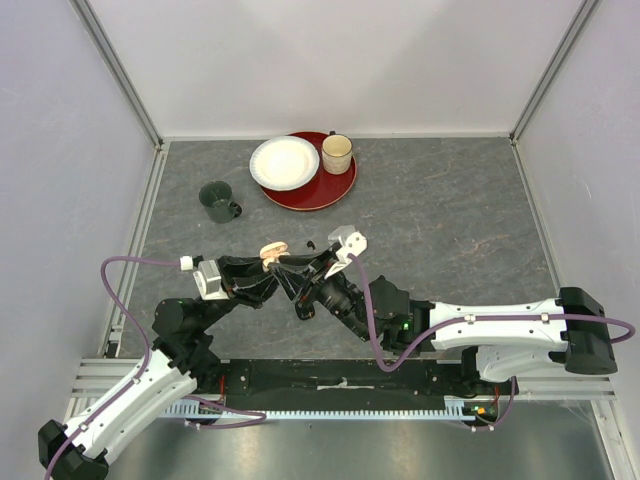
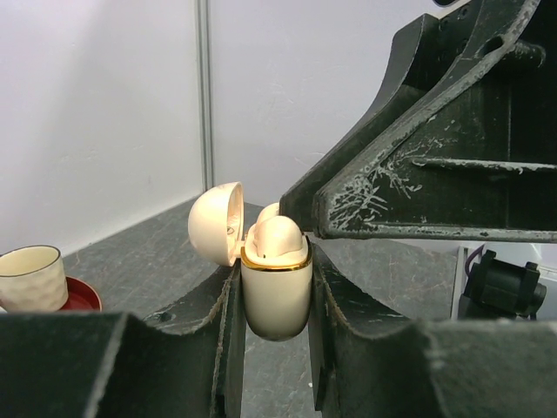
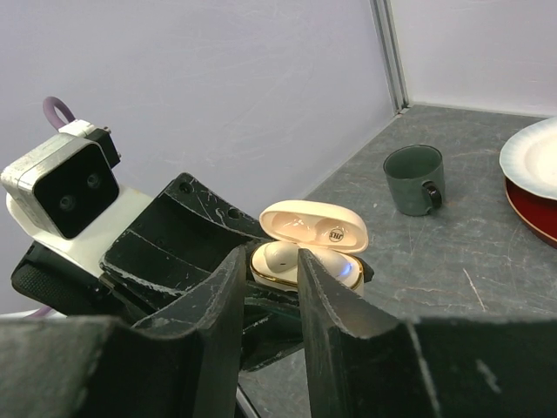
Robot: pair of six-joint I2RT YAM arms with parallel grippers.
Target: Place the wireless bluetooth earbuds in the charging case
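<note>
The cream charging case [image 2: 277,300] stands upright in my left gripper, which is shut on its body. Its lid [image 3: 315,226] is raised. A cream earbud sits down in the case, its rounded top showing above the gold rim in the left wrist view. My right gripper stands slightly open right over the case, its fingertips apart on either side of that earbud. A second pale rounded shape shows behind the first in the left wrist view; whether it is the other earbud I cannot tell. Both grippers meet at the case in the top view.
A dark green mug [image 1: 219,202] stands at the left of the grey table. Towards the back, a red tray [image 1: 312,197] bears a white plate [image 1: 284,163] and a cream cup [image 1: 337,154]. The table's right side [image 1: 450,220] is clear.
</note>
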